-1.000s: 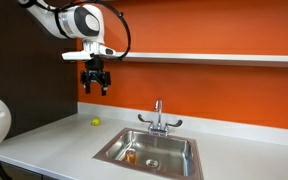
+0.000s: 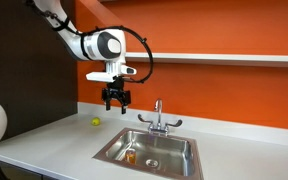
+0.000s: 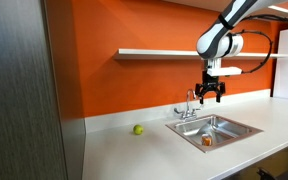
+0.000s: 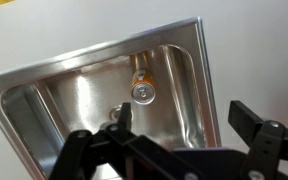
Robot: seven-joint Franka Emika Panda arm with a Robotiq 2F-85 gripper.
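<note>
My gripper (image 2: 116,107) hangs open above the counter, with nothing between its fingers. In the wrist view the gripper looks down over the steel sink (image 4: 199,60). Inside that basin lies a can (image 4: 142,90) with an orange side and a silver end, near the basin's edge and ahead of the fingers. From the first exterior view the can (image 2: 131,157) shows as a small orange shape at the basin's left. A yellow-green round fruit (image 3: 138,129) rests on the counter, apart from the sink and the gripper.
A faucet (image 2: 159,122) with two handles rises behind the sink. Long white shelves (image 3: 184,52) run along the orange wall above. Bare counter (image 2: 239,155) lies to the right of the sink, and a dark panel (image 2: 44,75) stands at the left.
In the first exterior view the arm has moved to the right and lower, bringing the gripper closer to the sink. The can and the fruit have stayed put.
</note>
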